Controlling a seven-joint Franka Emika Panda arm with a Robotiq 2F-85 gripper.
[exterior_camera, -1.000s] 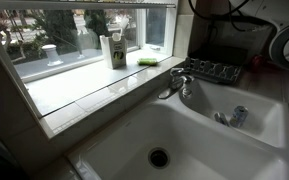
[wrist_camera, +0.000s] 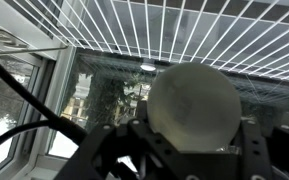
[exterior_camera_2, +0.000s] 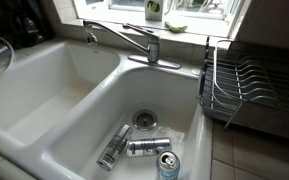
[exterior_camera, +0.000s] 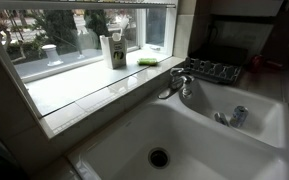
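Note:
My gripper shows in the wrist view, its dark fingers closed around a dull, beige-grey round object (wrist_camera: 193, 103). Its round face fills the middle of that view, and I cannot tell what it is. Much of the fingers is hidden behind or below it. In exterior view 2, three cans lie or stand in the near basin: a tilted can (exterior_camera_2: 114, 147), a can on its side (exterior_camera_2: 149, 147) and an upright blue-topped can (exterior_camera_2: 168, 166). Neither exterior view shows the gripper clearly.
A white wire rack (wrist_camera: 174, 30) spans the top of the wrist view. The faucet (exterior_camera_2: 149, 40) rises behind the basins. A dark dish rack (exterior_camera_2: 259, 85) stands to their right. A carton (exterior_camera: 114, 50) and a green object (exterior_camera: 148, 61) sit on the sill. The left basin (exterior_camera_2: 49, 85) is empty.
At the upper right of exterior view 1, the dark cable and the large round shape have moved mostly out of view. The sink, cans and sill items look unchanged.

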